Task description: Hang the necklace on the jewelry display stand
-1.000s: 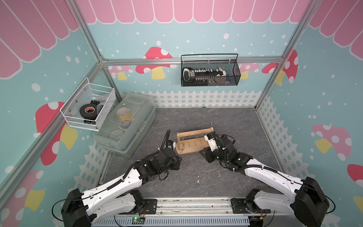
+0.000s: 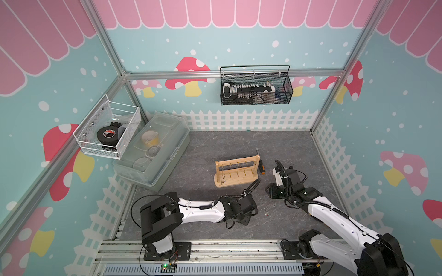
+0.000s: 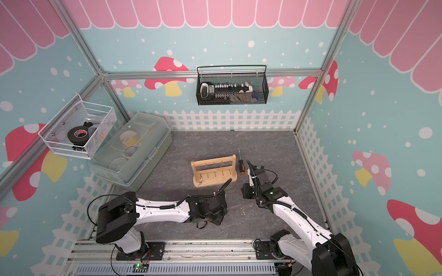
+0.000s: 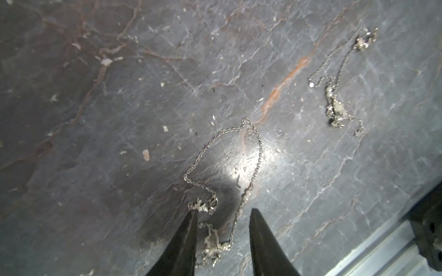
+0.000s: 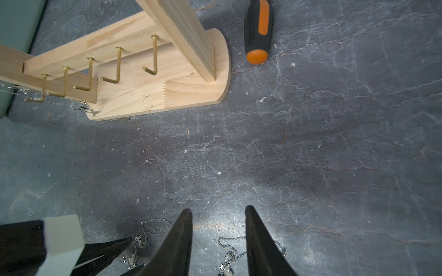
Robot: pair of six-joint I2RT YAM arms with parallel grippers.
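The wooden display stand [image 2: 236, 177] stands mid-table, with a row of brass hooks and some fine chain at its left end [image 5: 85, 106]. On the marble in front lie a looped silver necklace [image 4: 259, 154] and a bunched second one [image 4: 337, 108]. My left gripper hangs open over the looped necklace's pendant end, nothing visibly held. My right gripper is to the stand's front right, fingers apart and empty, above the table near the necklaces.
A screwdriver [image 5: 257, 32] lies right of the stand. A lidded clear box [image 2: 161, 142] fills the back left. Wire baskets hang on the walls [image 2: 255, 96]. The table's back and right are mostly clear.
My left arm has swung right and toward the front, down over the necklaces. My right gripper has moved right, away from the stand.
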